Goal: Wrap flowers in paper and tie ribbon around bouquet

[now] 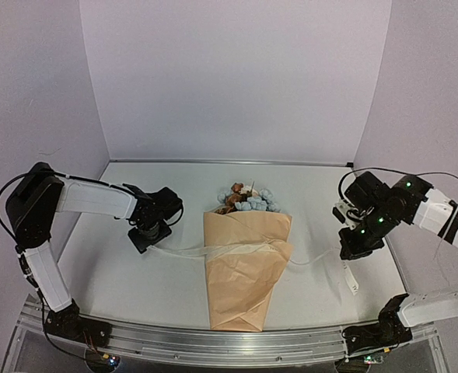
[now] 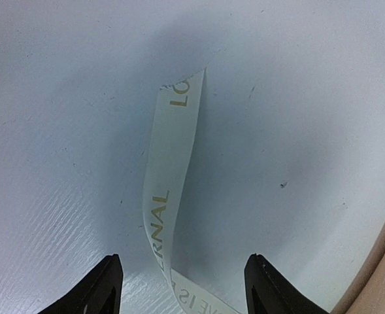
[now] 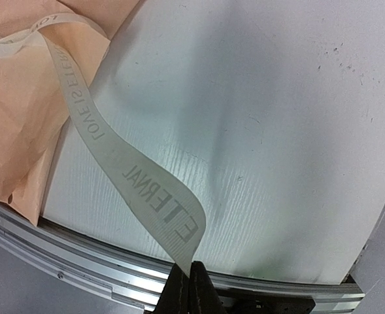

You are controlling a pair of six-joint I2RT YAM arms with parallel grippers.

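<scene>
The bouquet of blue and brown fake flowers (image 1: 248, 200) lies on the table, wrapped in brown paper (image 1: 244, 287). A white printed ribbon (image 1: 248, 249) crosses the front of the wrap and runs out to both sides. Over its left end (image 2: 169, 150) my left gripper stands open, nothing visibly pinched between its fingers. At the right, my right gripper is shut on the ribbon (image 3: 133, 170), which stretches back to the paper. The ribbon's right tail (image 1: 351, 278) hangs below that gripper in the top view.
White table surface (image 1: 155, 295) is bare on both sides of the bouquet. A metal rail (image 1: 213, 346) runs along the front edge, and walls close in the back and sides.
</scene>
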